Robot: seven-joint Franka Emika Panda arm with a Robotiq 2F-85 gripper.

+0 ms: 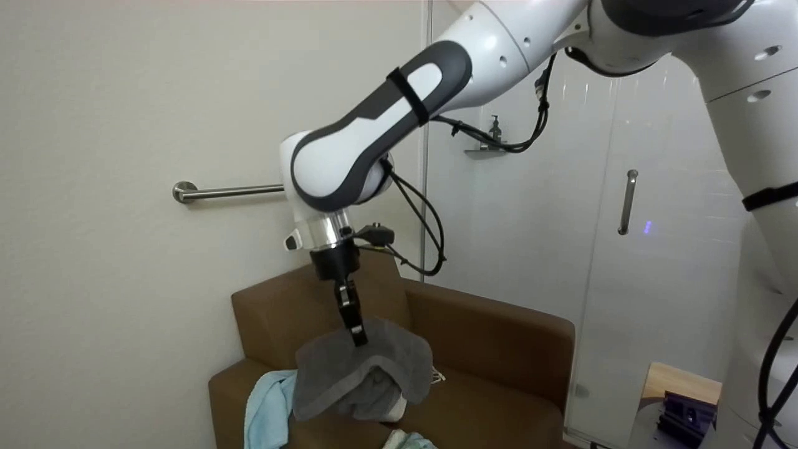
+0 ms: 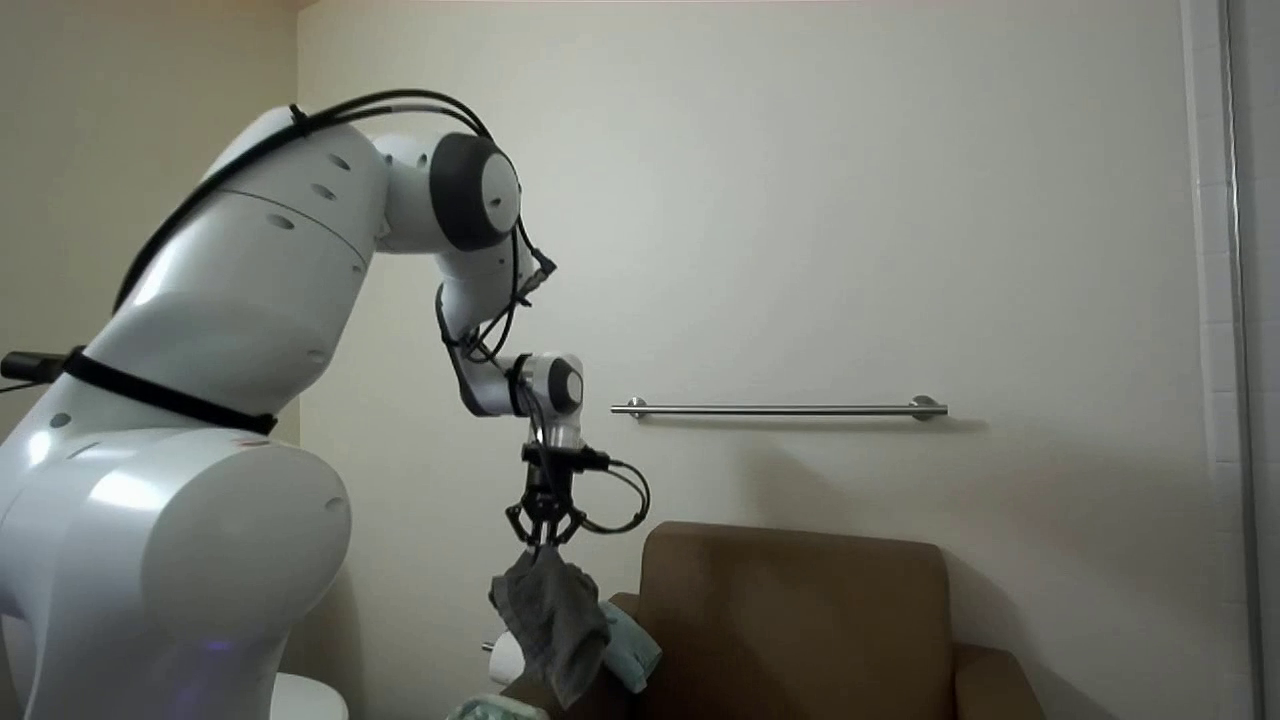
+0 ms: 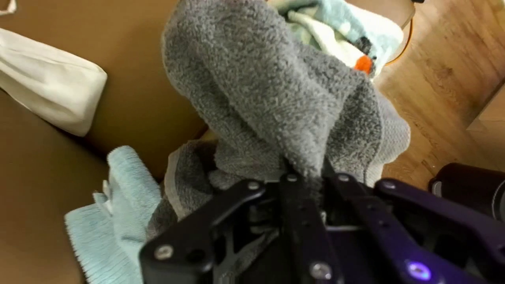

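Note:
A grey towel hangs in folds from my gripper, which is shut on it above the brown couch's arm. Its cloth bunches up between the fingers in the wrist view and fills the middle of that picture. From exterior view 2, the towel droops below the gripper, in front of the couch. Whether its lowest part touches the couch I cannot tell.
A light blue towel lies over the couch. A white cloth bag rests on the seat, and a patterned cloth at its front edge. On the wall behind is a metal towel bar.

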